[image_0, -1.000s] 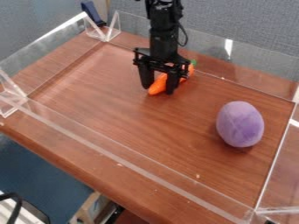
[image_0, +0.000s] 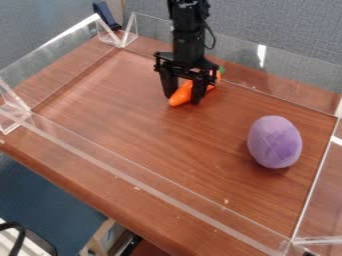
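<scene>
The black gripper (image_0: 186, 80) is lowered to the wooden surface at the top middle, its fingers around an orange carrot-like object (image_0: 183, 94) with a bit of green at its right end. Whether the fingers grip it or only straddle it is unclear. A purple egg-shaped object (image_0: 274, 141) rests on the right side of the surface.
Clear plastic walls (image_0: 80, 149) border the wooden surface (image_0: 127, 120). The left and front middle of the surface are bare. A blue-grey floor lies beyond the lower left edge.
</scene>
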